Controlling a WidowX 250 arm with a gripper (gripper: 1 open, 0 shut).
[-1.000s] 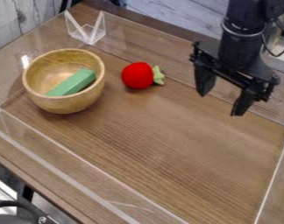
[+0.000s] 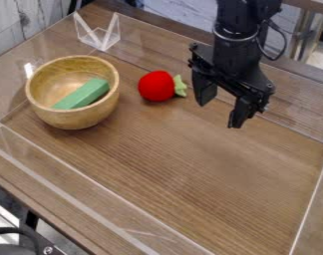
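My dark gripper (image 2: 231,95) hangs over the right middle of the wooden table, to the right of a red object (image 2: 157,86) with a small green part at its right side. The two are apart. Its fingers are open and hold nothing. A wooden bowl (image 2: 43,101) at the left holds a green oblong object (image 2: 85,94).
A clear wire or plastic item (image 2: 94,30) stands at the back left. The front and right of the table (image 2: 191,189) are bare. Dark cables show at the lower left corner, off the table's edge.
The arm and gripper have moved left, toward the red object. The bowl and the objects on the table have not moved.
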